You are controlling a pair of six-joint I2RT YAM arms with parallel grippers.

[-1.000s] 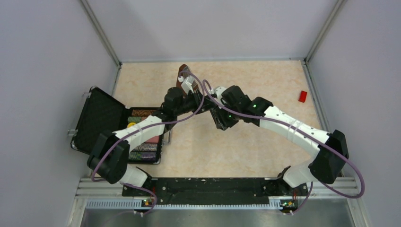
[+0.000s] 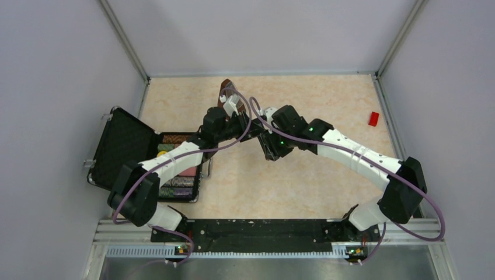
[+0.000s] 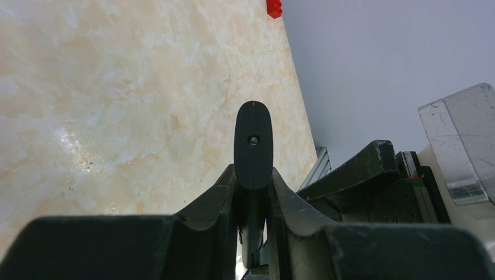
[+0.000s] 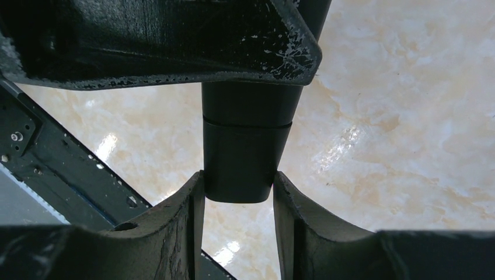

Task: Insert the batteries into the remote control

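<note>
Both grippers meet over the middle of the table. In the left wrist view my left gripper is shut on a black remote control [image 3: 253,146], its rounded, screwed end standing up between the fingers. In the right wrist view my right gripper is shut on the black end piece [image 4: 242,157] of that body, which shows a seam across it; the upper part is hidden behind gripper housing. I cannot tell whether this end piece is the battery cover. No batteries are recognisable.
An open black case [image 2: 119,146] with coloured contents lies on the left. A brown object [image 2: 226,87] sits at the back, behind the left gripper. A red block [image 2: 373,118] is at the right edge. The front middle of the table [image 2: 251,186] is clear.
The right arm has shifted very slightly, its elbow now a little further left and up in the top view. The left arm shows no visible movement.
</note>
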